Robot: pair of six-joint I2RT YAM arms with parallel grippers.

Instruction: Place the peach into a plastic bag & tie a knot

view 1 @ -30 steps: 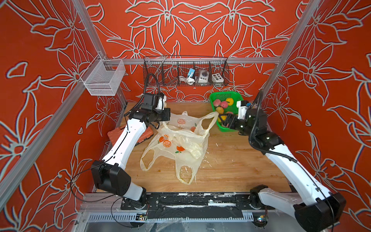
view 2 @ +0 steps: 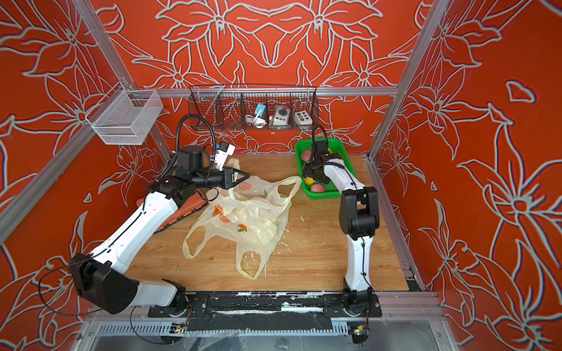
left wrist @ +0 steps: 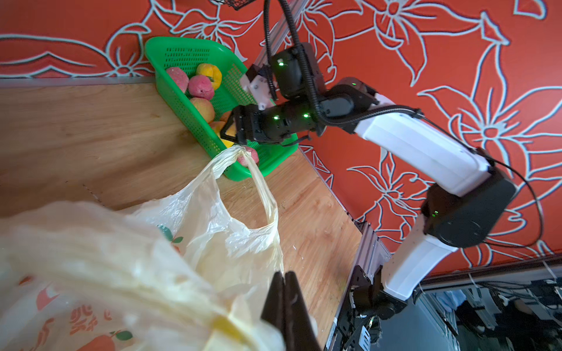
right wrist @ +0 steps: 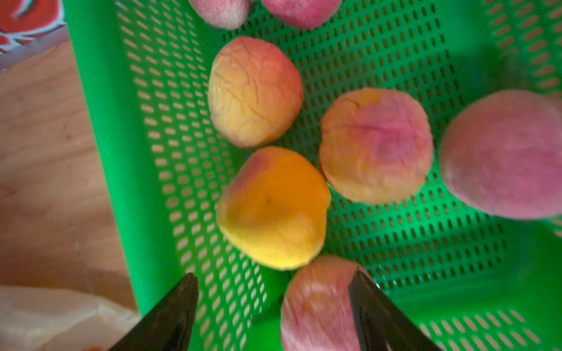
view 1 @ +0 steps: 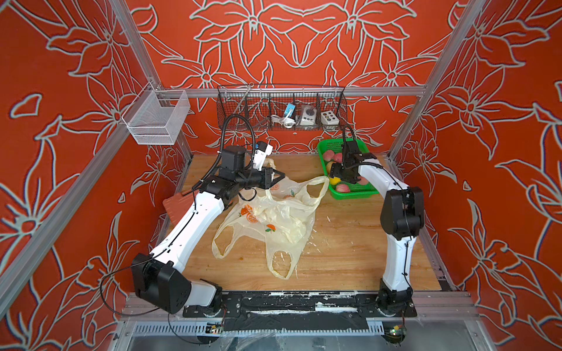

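A crumpled cream plastic bag with orange prints (view 1: 263, 222) lies spread on the table. My left gripper is over the bag, shut, its fingers at the bag's film; whether film is between them is unclear. My right gripper is open above the green basket's left part, with a pink peach (right wrist: 319, 304) partly between and below its fingers. A yellow peach (right wrist: 272, 207), orange-pink peaches (right wrist: 374, 146) and a large pink one (right wrist: 500, 155) lie in the basket.
The green basket (view 2: 322, 194) stands at the back right. A wire rack (view 1: 243, 105) with small items hangs behind, and a white wire basket (view 1: 152, 128) at upper left. A reddish object (view 1: 178, 207) lies at left. The right front table is clear.
My right arm has swung in from the right, its gripper now over the green basket pointing down. My left gripper has moved rightward over the bag.
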